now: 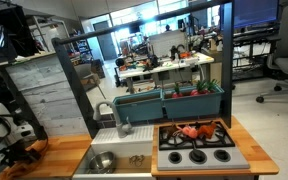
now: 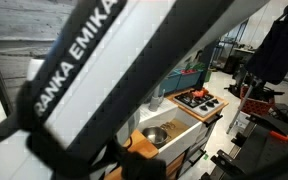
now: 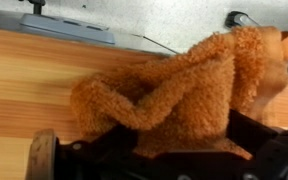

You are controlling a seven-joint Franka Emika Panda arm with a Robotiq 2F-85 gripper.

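Note:
An orange cloth (image 3: 174, 90) lies bunched on the wooden counter (image 3: 24, 90) in the wrist view. My gripper is open over it, with the dark fingers (image 3: 42, 155) set wide apart at the bottom edge. Folds of the cloth fill the gap between them. At the far left of exterior view 1, the gripper (image 1: 26, 152) is low over the counter's left end, beside the orange cloth (image 1: 34, 160). The arm's white link (image 2: 104, 65) blocks much of exterior view 2, hiding the cloth and fingers there.
Right of the bare counter are a sink with a metal bowl (image 1: 104, 162) and a faucet (image 1: 97, 110). Farther right stands a stove (image 1: 196, 150) with red and orange items on it. A grey panel (image 1: 46, 95) rises behind the arm.

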